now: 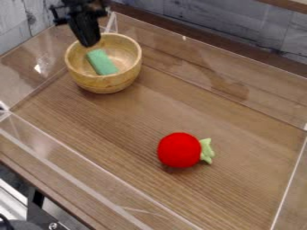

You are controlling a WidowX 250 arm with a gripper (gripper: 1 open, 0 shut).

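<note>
A wooden bowl (126, 79) sits at the upper left of the table, with a green block (100, 63) lying inside it. My gripper (56, 40) is at the bowl's upper left rim, dark and partly cut off by the top of the view. It looks shut, with nothing seen between its fingers. A red ball-like fruit or vegetable (179, 149) with a pale green top rests at the lower right.
The wooden table (240, 90) is otherwise clear across the middle and right. A clear wall runs along its left edge.
</note>
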